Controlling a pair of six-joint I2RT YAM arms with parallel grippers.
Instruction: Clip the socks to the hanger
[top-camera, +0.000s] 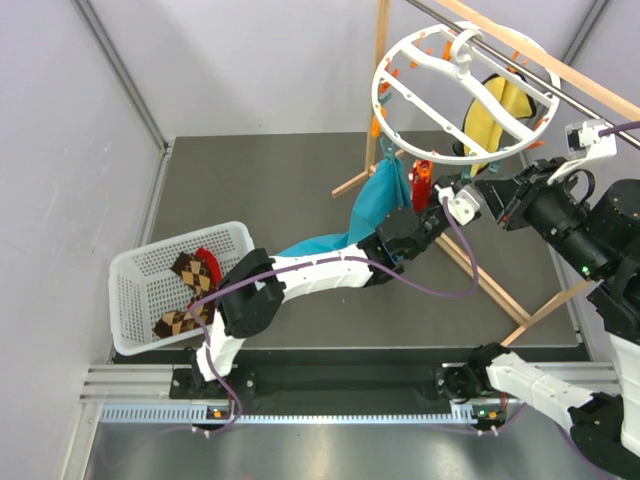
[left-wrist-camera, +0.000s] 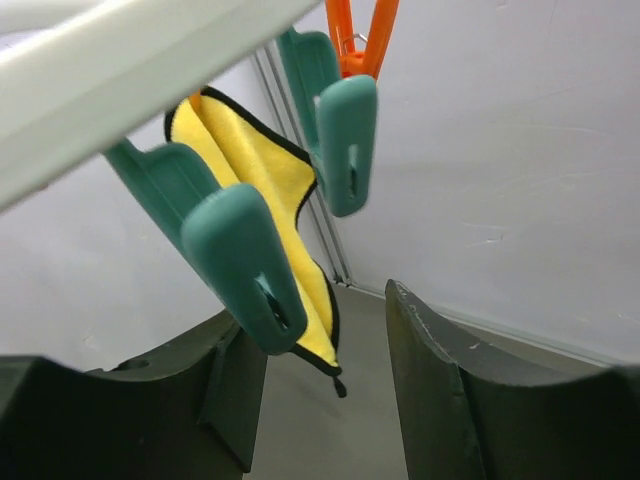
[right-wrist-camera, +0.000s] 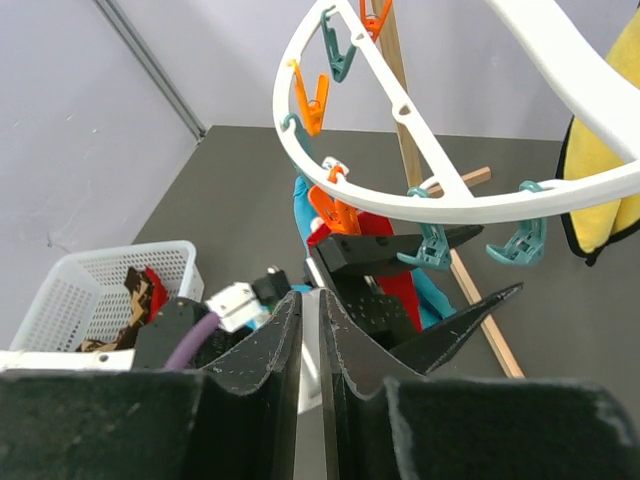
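Note:
The white round hanger (top-camera: 463, 60) carries orange and teal clips; a teal clip (left-wrist-camera: 260, 280) is just above my left gripper, whose fingers stand apart with nothing seen held. My right gripper is beside it on the right, fingertips close together, nothing seen between them. A yellow cloth (top-camera: 493, 115), a blue cloth (top-camera: 375, 205) and a red sock (top-camera: 421, 180) hang from the hanger. Brown patterned and red socks (top-camera: 185, 290) lie in the white basket at the left.
The white basket (top-camera: 130, 290) sits on the grey board's left. A wooden stand (top-camera: 490, 280) holds the hanger at the right, close around both arms. The back-left of the board (top-camera: 260, 180) is free.

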